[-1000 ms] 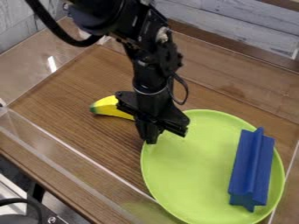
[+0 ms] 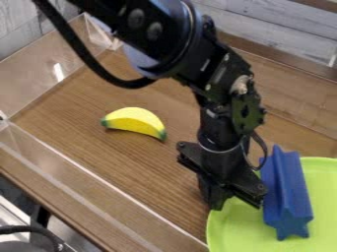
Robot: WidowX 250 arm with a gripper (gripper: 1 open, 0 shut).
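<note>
My black gripper (image 2: 216, 193) reaches down onto the left rim of a bright green plate (image 2: 263, 238), its fingertips low against the rim and looking closed together; whether the thin rim is between them I cannot tell. A blue ridged block (image 2: 289, 194) lies on the plate just right of the gripper. A yellow toy banana (image 2: 133, 119) with green tips lies on the wooden table to the upper left, apart from the gripper.
The wooden table (image 2: 93, 148) is clear around the banana. A clear raised edge runs along its left and near side. A pale plank wall stands behind. A black cable hangs at the lower left.
The gripper has moved right and toward the near side, and the green plate has shifted the same way, now partly out of view, while the blue block has stayed nearly in place. The banana is uncovered.
</note>
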